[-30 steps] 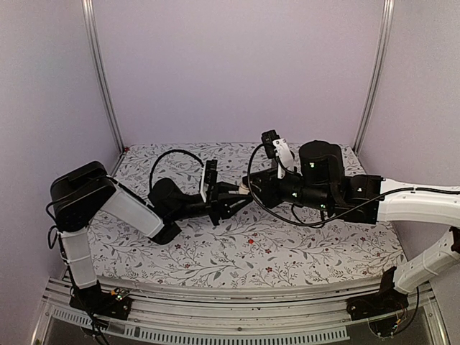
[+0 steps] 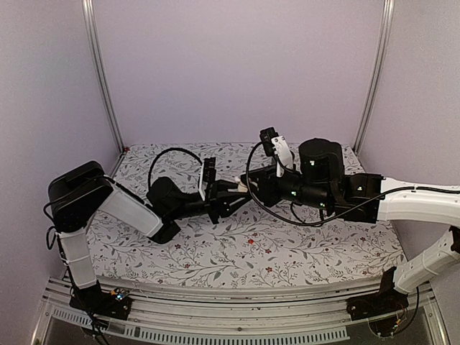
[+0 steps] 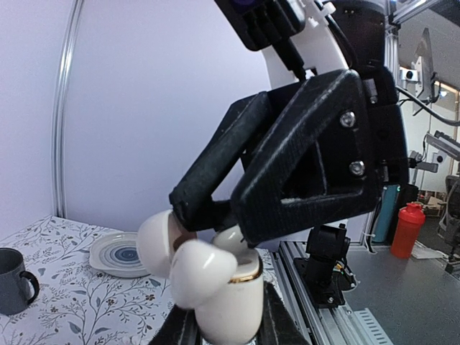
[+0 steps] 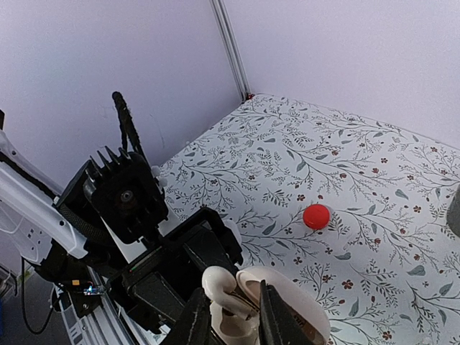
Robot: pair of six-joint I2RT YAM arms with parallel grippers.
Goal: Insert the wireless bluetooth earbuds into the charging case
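Observation:
The white charging case (image 3: pixel 228 309) is held upright in my left gripper (image 2: pixel 234 198), shut on it, above the table near the middle in the top view. Its lid (image 4: pixel 287 298) stands open. My right gripper (image 2: pixel 250 182) meets it from the right, its black fingers over the case's top. A white earbud (image 4: pixel 219 284) sits at those fingertips, at the case's opening. Whether it is seated in a slot I cannot tell. The right fingers appear part open around it.
A dark mug (image 3: pixel 13 284) and a plate (image 3: pixel 115 255) stand on the patterned table (image 2: pixel 215 251). A red round object (image 4: pixel 316 215) lies behind the grippers. The table's front is clear.
Both grippers have shifted very slightly upward in the top view; otherwise little has visibly changed.

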